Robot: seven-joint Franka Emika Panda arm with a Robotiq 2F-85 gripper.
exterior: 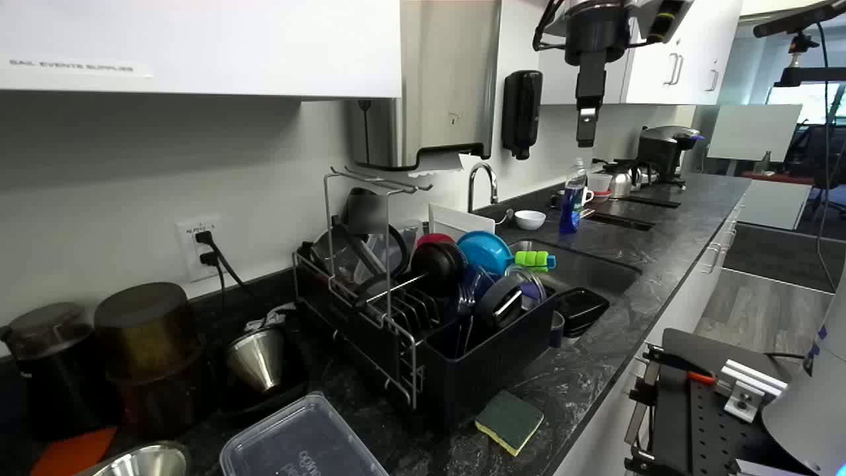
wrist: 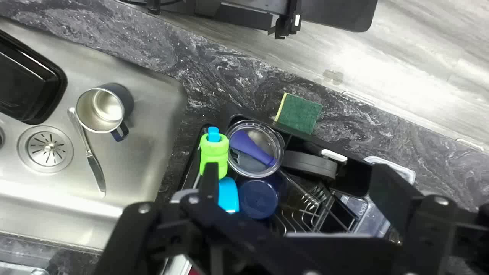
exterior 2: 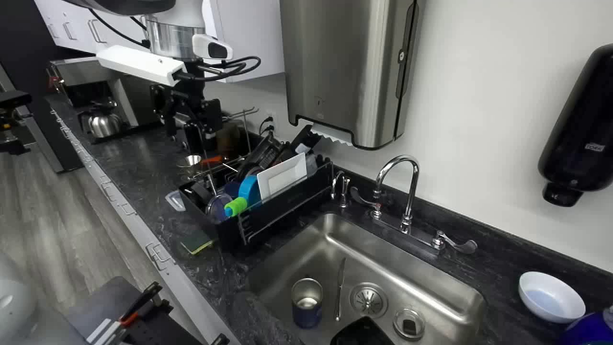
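Seen from the wrist, my gripper is open above the black dish rack [exterior 2: 270, 215], its two fingers wide apart. Nothing shows between them except the rack's contents further below. In exterior view 1 the gripper [exterior: 587, 131] hangs high over the counter, pointing down. The rack holds a blue item with a lime-green handle [wrist: 214, 151], a clear round lid [wrist: 270, 133], a dark blue cup [wrist: 258, 199] and a white board [exterior 2: 282, 177]. A green sponge [wrist: 300, 113] lies beside the rack. In the sink stand a dark blue mug [exterior 2: 307, 310], a knife [wrist: 91, 158] and a black tray [wrist: 27, 82].
A tall wire frame [exterior: 388, 262] rises from the rack's side away from the sink. The faucet [exterior 2: 411, 184] stands behind the sink [exterior 2: 368, 241]. A paper towel dispenser [exterior: 448, 79] hangs above. A white bowl [exterior 2: 550, 296] and blue soap bottle [exterior: 572, 198] sit past the sink.
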